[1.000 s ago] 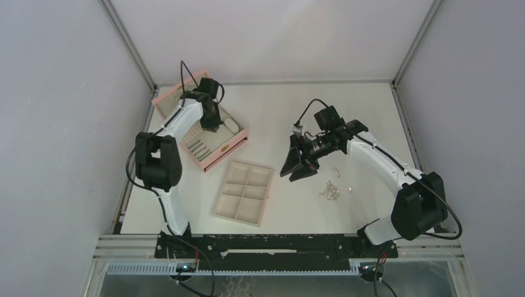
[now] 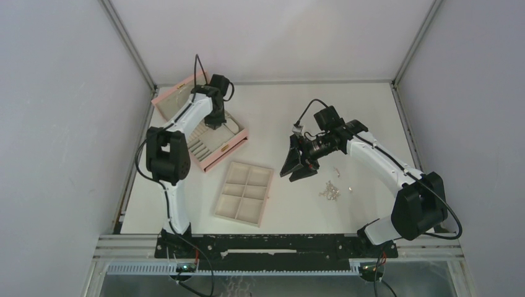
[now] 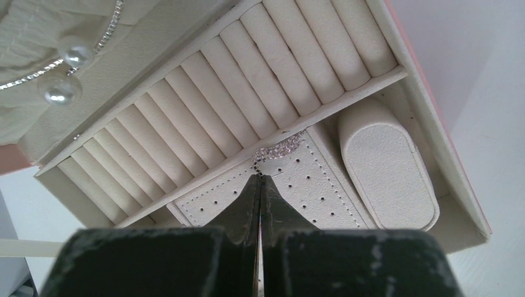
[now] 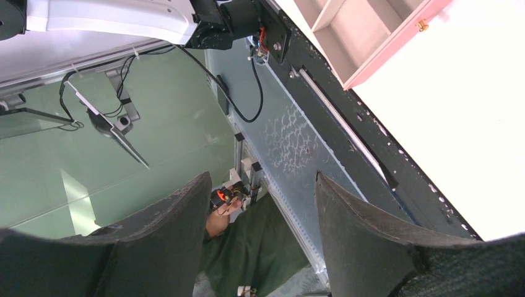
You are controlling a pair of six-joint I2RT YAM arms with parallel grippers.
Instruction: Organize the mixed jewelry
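The pink jewelry box (image 2: pixel 226 157) stands open at the left back. In the left wrist view, a sparkling jewelry piece (image 3: pixel 286 147) lies against the divider below the ring rolls (image 3: pixel 238 74), on the dotted cream panel (image 3: pixel 309 179). My left gripper is shut above this panel. A thin dark end of the piece reaches its tips; whether it is pinched between them I cannot tell. A small jewelry pile (image 2: pixel 331 190) lies on the table at right. My right gripper is open and empty, over the table, away from the pile.
A pink-edged compartment tray (image 2: pixel 270 185) sits in front of the box. A pearl-ended silver chain (image 3: pixel 60 91) lies in the box lid. Beside the dotted panel is a rounded cushion (image 3: pixel 390 176). Single small pieces (image 2: pixel 350 189) lie near the pile. The table's back middle is clear.
In the top view my left arm has shifted a little to the right over the box. The right arm, tray and pile stay where they were.
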